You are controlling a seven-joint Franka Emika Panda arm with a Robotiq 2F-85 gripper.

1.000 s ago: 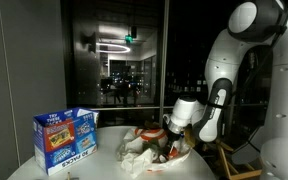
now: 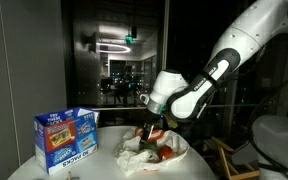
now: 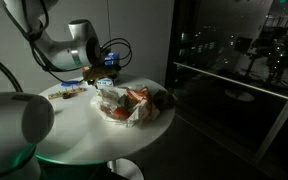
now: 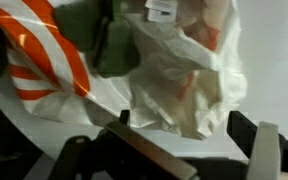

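On the round white table lies a crumpled plastic bag (image 2: pixel 134 155), white with orange stripes that show at the left of the wrist view. Dark green items (image 4: pixel 116 48) and something reddish (image 2: pixel 165 153) are in or on the bag. My gripper is open above the bag's near edge, a black finger on each side. Nothing is held between the fingers. In exterior view 2 the arm's wrist (image 3: pixel 82 45) stands over the far side of the bag (image 3: pixel 134 106). What lies deeper inside the bag is hidden.
A blue and red box (image 2: pixel 66 138) stands upright on the table at the left in exterior view 1. Small items (image 3: pixel 69 90) lie behind the bag in exterior view 2. The table's near part (image 3: pixel 84 140) is bare.
The arm has risen and swung left in exterior view 1, from low over the bag's right side to higher above its middle. The box has not moved.
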